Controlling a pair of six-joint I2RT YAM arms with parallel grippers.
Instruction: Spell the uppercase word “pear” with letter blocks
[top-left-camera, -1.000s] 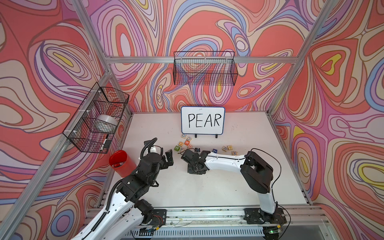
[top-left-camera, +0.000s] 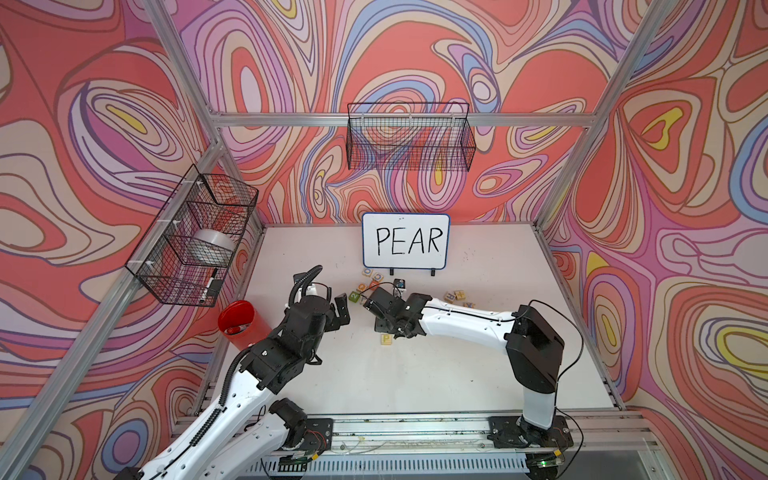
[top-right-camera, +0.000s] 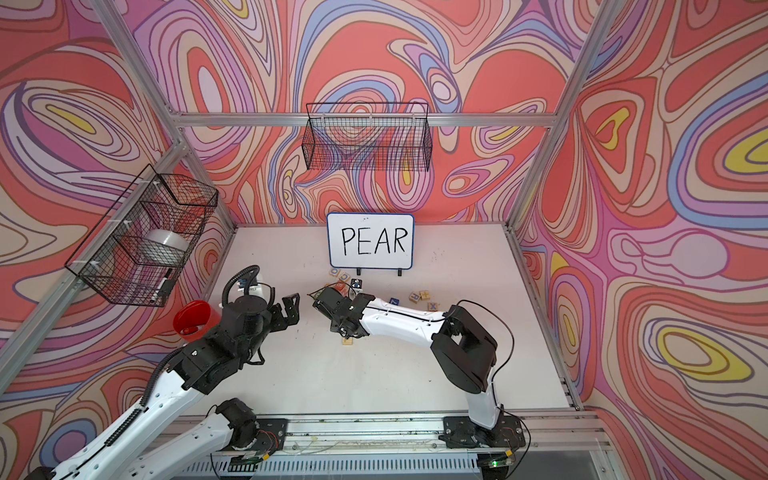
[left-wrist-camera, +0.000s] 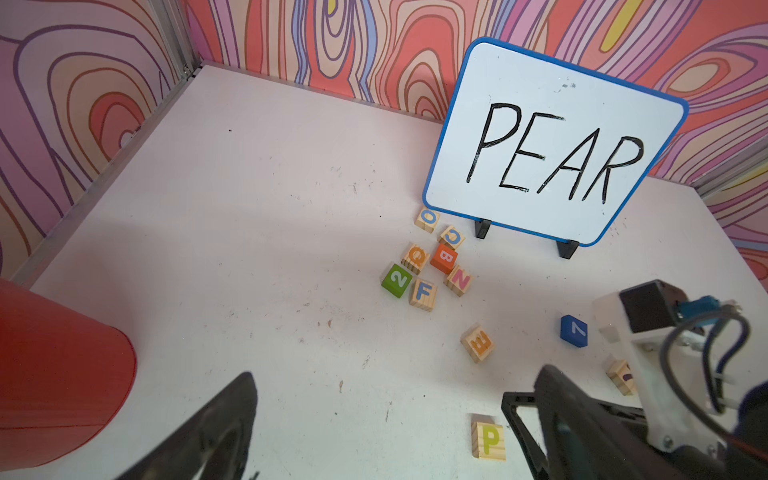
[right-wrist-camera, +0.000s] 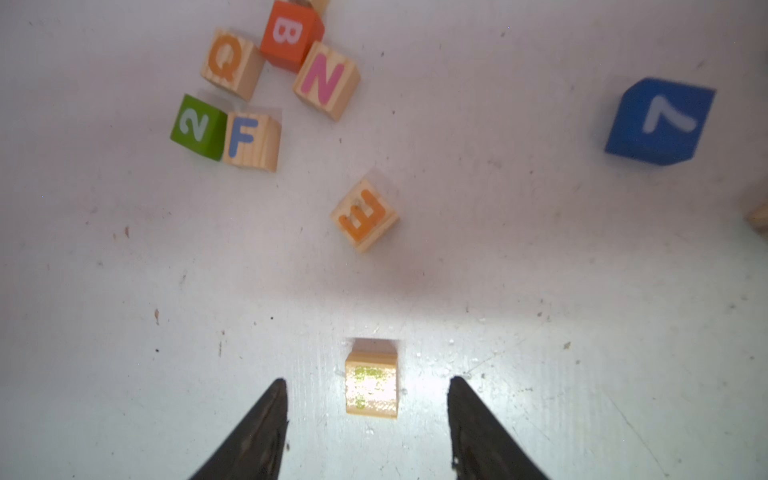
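A wooden P block (left-wrist-camera: 488, 440) lies alone on the front middle of the table, below my right gripper, whose fingers are spread either side of it in the wrist view, above the table. A wooden E block (right-wrist-camera: 365, 214) lies tilted in orientation just behind it. The whiteboard (top-left-camera: 405, 240) at the back reads PEAR. My left gripper (top-left-camera: 341, 308) is held raised over the left side, open and empty. No A or R block is clearly readable.
Clustered blocks, including green 2 (left-wrist-camera: 397, 280), F (left-wrist-camera: 423, 294) and red B (left-wrist-camera: 444, 257), lie behind. A blue 7 (left-wrist-camera: 573, 330) is to the right. A red bucket (top-left-camera: 245, 325) stands left; the front table is clear.
My right arm has risen and shifted slightly right, uncovering the P block in the top left view. My left arm has also moved slightly up and right.
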